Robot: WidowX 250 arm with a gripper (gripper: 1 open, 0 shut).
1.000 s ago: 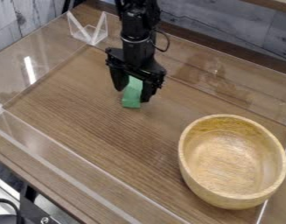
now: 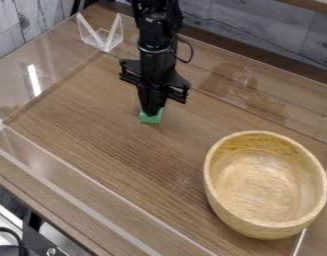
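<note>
The black gripper [image 2: 154, 98] hangs over the middle-back of the wooden table, its tips low over a small green object [image 2: 151, 116]. Most of the green object is hidden behind the gripper, and only its lower part shows. The fingertips look close together; nothing is between them.
A large tan bowl [image 2: 265, 212] takes up the front right of the table. The left and front middle of the table are bare. A wall stands along the back.
The gripper has come down over the green object and its fingers have drawn together, so less of the green shows now. Its fingers missed the green object and closed with nothing between them.
</note>
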